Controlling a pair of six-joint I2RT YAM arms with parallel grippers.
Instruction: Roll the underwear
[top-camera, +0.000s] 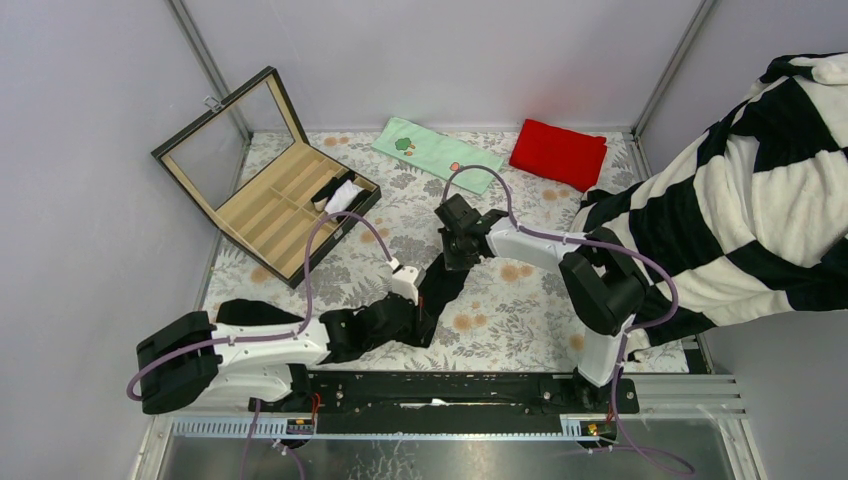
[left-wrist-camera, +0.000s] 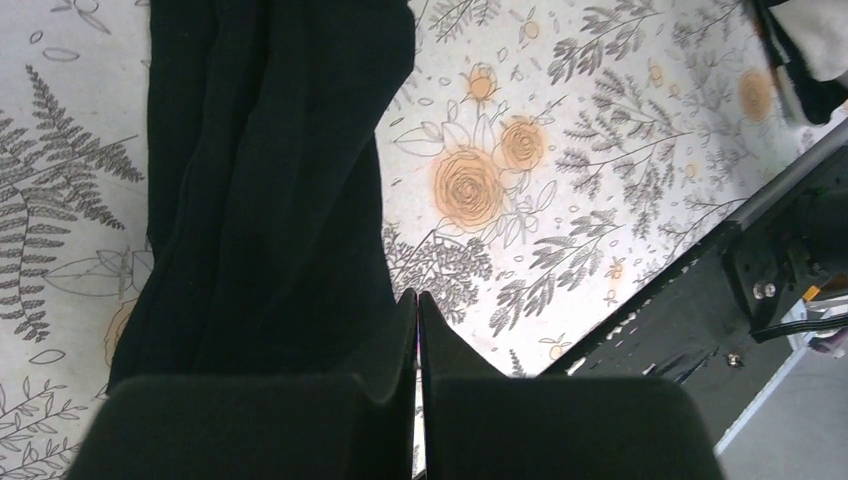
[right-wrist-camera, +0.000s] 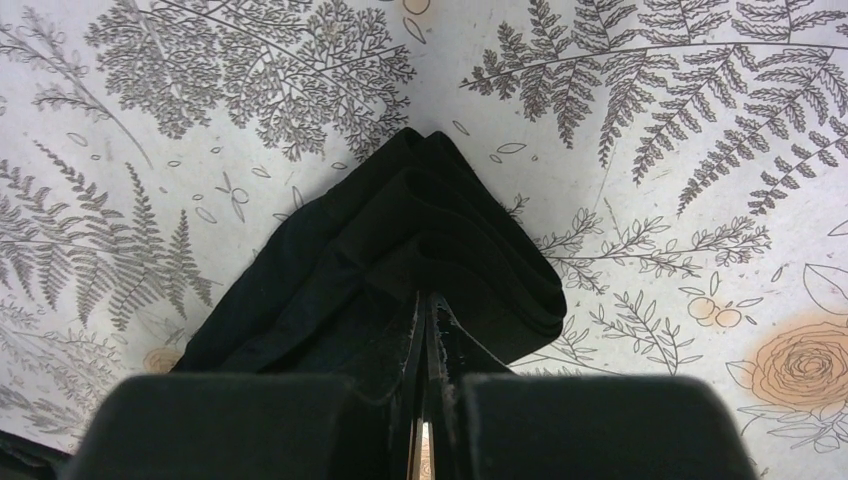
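The black underwear (top-camera: 443, 286) lies as a narrow folded strip on the patterned tabletop, partly hidden under both arms in the top view. My left gripper is shut at the strip's side edge; in the left wrist view the long lengthwise folds of the underwear (left-wrist-camera: 270, 190) show beyond it. At the far end, my right gripper is shut with its tips over the folded layers of the underwear (right-wrist-camera: 400, 210). No fabric can be made out between either pair of fingers.
An open box with compartments (top-camera: 262, 213) holding socks (top-camera: 343, 196) stands at the left. Behind lie a green cloth (top-camera: 437, 153) and a red cloth (top-camera: 558, 153). Another black cloth (top-camera: 250, 312) sits left, and a checkered blanket (top-camera: 740, 210) fills the right.
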